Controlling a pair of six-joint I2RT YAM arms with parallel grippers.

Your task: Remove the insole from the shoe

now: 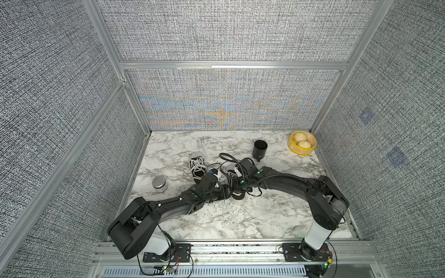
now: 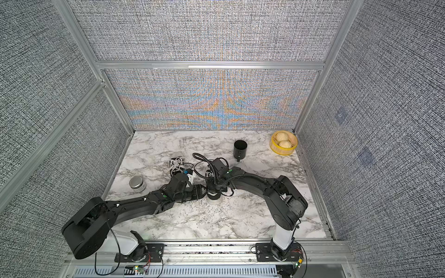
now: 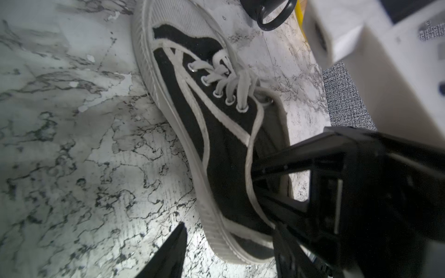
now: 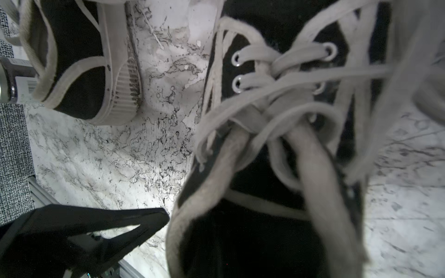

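A black shoe with white laces stands upright on the table, its toe pointing away in the left wrist view. My right gripper reaches down into its opening; the fingers look shut, with their tips hidden inside. In the right wrist view, this shoe's laces fill the middle, above a dark interior. No insole can be made out there. At the heel, my left gripper is open, its two fingers apart, nothing held. One left finger shows beside the shoe's collar in the right wrist view.
A second shoe lies to the left, with a silver-lidded jar beyond it. Behind stands a black mug; a yellow-rimmed basket of buns is at the back right. The front table is clear.
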